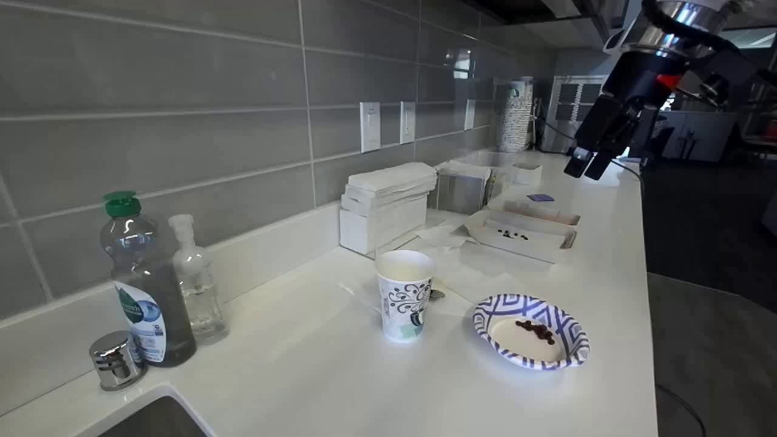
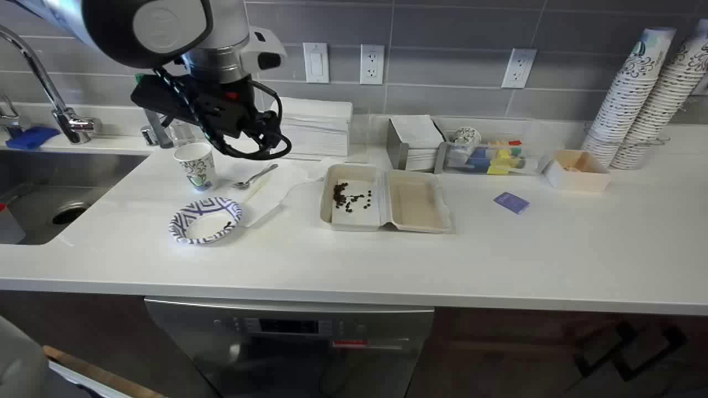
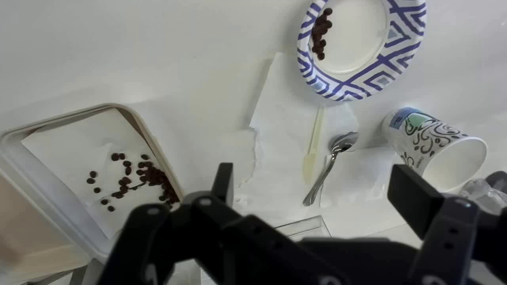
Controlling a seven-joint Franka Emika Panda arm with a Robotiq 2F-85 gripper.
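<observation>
My gripper hangs open above the counter, its fingers wide apart with nothing between them. Below it in the wrist view lie a metal spoon (image 3: 328, 171) and a pale yellow knife-like utensil (image 3: 313, 147), both on torn paper towel (image 3: 280, 156). A patterned paper bowl (image 2: 206, 221) holds a small cluster of dark beans (image 3: 321, 33) at one side. Behind it stands an upright paper cup (image 1: 405, 295). An open takeout box (image 2: 355, 192) contains many scattered dark beans (image 3: 152, 175) on white paper in one half; its other half looks empty.
Stacked paper towels (image 2: 312, 126) stand against the wall, beside a napkin holder (image 2: 415, 142) and a clear bin (image 2: 491, 156). A sink (image 2: 60, 192) is at the left. A purple packet (image 2: 511, 202) lies right of the box. The counter's front strip is clear.
</observation>
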